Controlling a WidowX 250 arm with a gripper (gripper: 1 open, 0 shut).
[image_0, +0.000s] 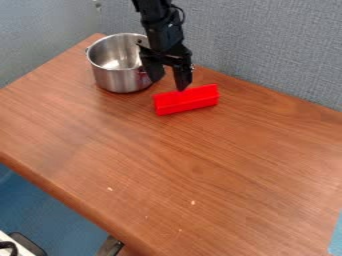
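Observation:
My black gripper (167, 70) hangs from the top centre of the camera view, low beside the right side of a steel pot (112, 72), partly in front of it. A red bar-shaped block (186, 100) lies on the wooden table just below and right of my gripper. I cannot tell whether the fingers are open or shut, or whether they touch the pot or the block.
The wooden table (201, 180) is otherwise clear in the middle and right. A grey padded wall (267, 50) rises behind it. The table's left edge drops to a blue floor.

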